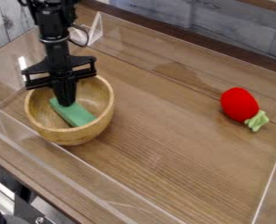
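Note:
My gripper (60,75), a black two-fingered tool coming down from the top left, is over a tan wooden bowl (89,131) on the left of the table. In the bowl lies a green block (74,114), its upper end close below the gripper's fingers and partly hidden by them. Whether the fingertips touch the block cannot be told. The fingers are small and dark, and their spacing is hard to make out.
A red object with a pale green end (239,104), like a strawberry or radish, lies at the right. The wooden table (187,166) between it and the bowl is bare.

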